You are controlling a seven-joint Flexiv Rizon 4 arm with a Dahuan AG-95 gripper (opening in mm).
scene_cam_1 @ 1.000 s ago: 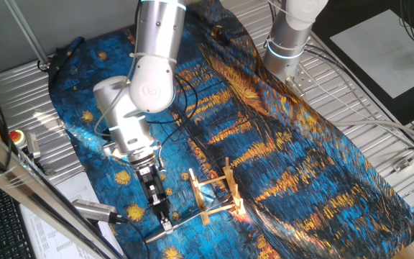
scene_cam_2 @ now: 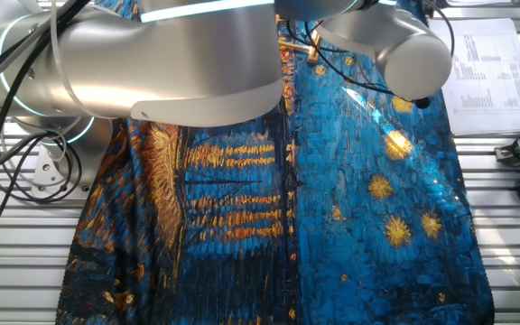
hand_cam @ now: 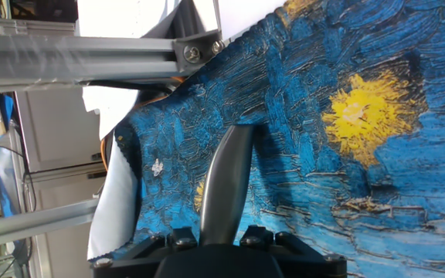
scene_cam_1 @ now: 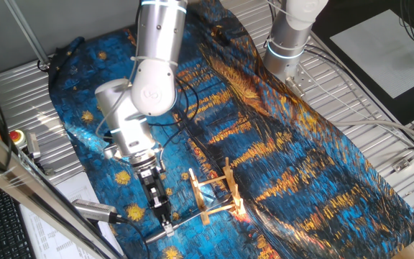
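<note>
A long silver utensil (scene_cam_1: pixel 154 237) lies slantwise low over the blue cloth in exterior view 1. Its far part reaches toward a small wooden rack (scene_cam_1: pixel 205 214), whose bars partly cover it. My gripper (scene_cam_1: pixel 167 229) points down at the utensil near its handle end and appears shut on it. In the wrist view, the smooth, curved metal handle (hand_cam: pixel 228 181) sticks out from between the black fingers. The utensil's other end is hidden there by the gripper. Exterior view 2 shows only a corner of the rack (scene_cam_2: pixel 310 47) behind the arm; the gripper is hidden.
A painted cloth (scene_cam_1: pixel 300 173) covers the table, with wide clear areas. A metal frame post (scene_cam_1: pixel 49 194), a grey device with a cable (scene_cam_1: pixel 94 211) and a laptop keyboard (scene_cam_1: pixel 2 226) are at the left. My own arm's base (scene_cam_1: pixel 284 54) stands at the back.
The arm has shifted only very slightly at its wrist. The utensil and the wooden rack look unchanged in place.
</note>
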